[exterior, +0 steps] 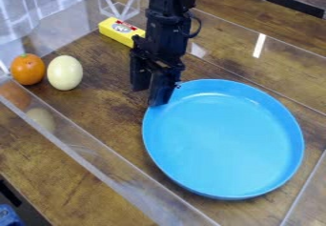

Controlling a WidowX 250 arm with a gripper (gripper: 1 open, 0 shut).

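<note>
My black gripper (155, 77) reaches down from the top centre to the far left rim of a blue plate (222, 136). Its fingertips are at that rim; whether they hold it is hidden, and how far apart they stand is hard to tell.
An orange fruit (29, 70) and a white ball (65, 72) lie at the left. A yellow box (120, 30) lies behind the arm. Clear plastic walls run along the left. Bare wood shows at the back right and front left.
</note>
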